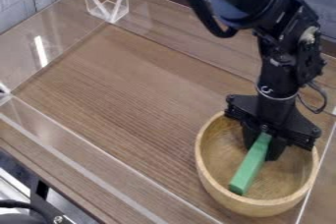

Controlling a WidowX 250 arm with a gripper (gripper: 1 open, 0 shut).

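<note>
A tan round bowl [213,179] sits at the lower right of the table, with a green bar-shaped object [245,176] lying tilted inside it. The black gripper [264,140] reaches down into the bowl from above, its fingers shut on the upper end of the green object, which is partly hidden by them.
The wooden table is clear across the middle and left. A clear plastic wire-like holder [109,2] stands at the back left. The table's near edge runs along the lower left, with a dark cable below it.
</note>
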